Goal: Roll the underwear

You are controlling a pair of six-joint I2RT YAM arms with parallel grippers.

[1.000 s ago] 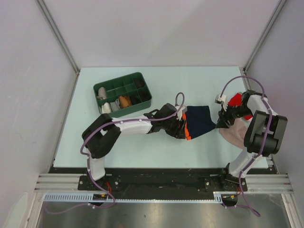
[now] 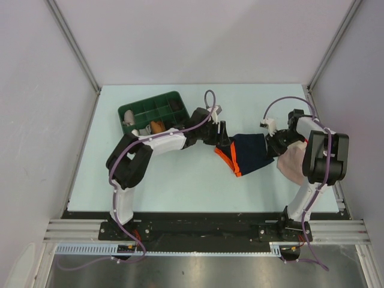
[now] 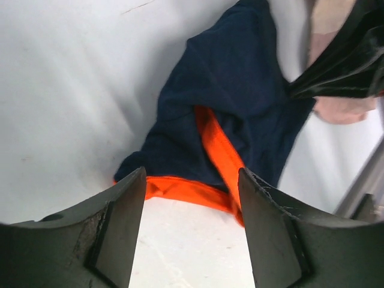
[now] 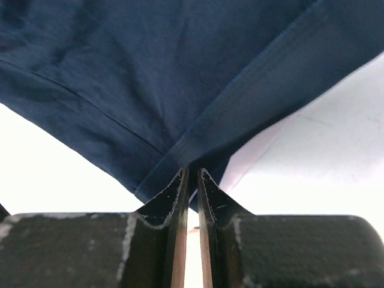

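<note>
Navy underwear with an orange waistband (image 2: 245,156) lies on the white table, its left end folded, orange band showing in the left wrist view (image 3: 219,150). My left gripper (image 2: 217,135) hangs over that left end, fingers apart, nothing seen held between them (image 3: 192,192). At the underwear's right edge, my right gripper (image 2: 271,146) is shut on the navy fabric (image 4: 192,180), whose edge runs under its fingertips.
A green divided bin (image 2: 150,107) with rolled items stands at back left. Pink cloth (image 2: 291,168) lies right, under the right arm. The table's front middle is clear.
Both grippers have moved back and leftward, the left one rising and the right one sinking; the left one now sits over the folded left end, the right at the right edge.
</note>
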